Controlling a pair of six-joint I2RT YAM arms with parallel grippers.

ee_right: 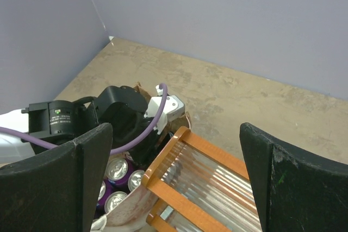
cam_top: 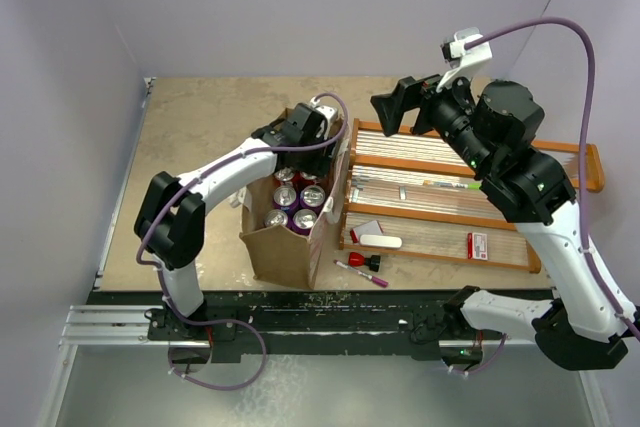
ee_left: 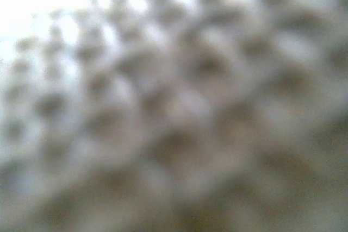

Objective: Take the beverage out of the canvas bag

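Note:
The tan canvas bag [cam_top: 281, 257] stands upright left of centre, holding several cans [cam_top: 306, 219] with silver tops and purple sides, also visible in the right wrist view as purple cans [ee_right: 117, 169]. My left gripper [cam_top: 315, 157] is down inside the bag's far end; its fingertips and what lies between them are hidden by the arm. The left wrist view is only a blurred, close textured surface. My right gripper [cam_top: 395, 107] is held open above the wooden rack, its two fingers wide apart in the right wrist view with nothing between them.
A wooden slatted rack [cam_top: 450, 207] lies right of the bag, with an eraser [cam_top: 380, 241], a red box [cam_top: 477, 245] and small items. A marker [cam_top: 360, 275] and red object [cam_top: 364, 261] lie in front. The table's left part is clear.

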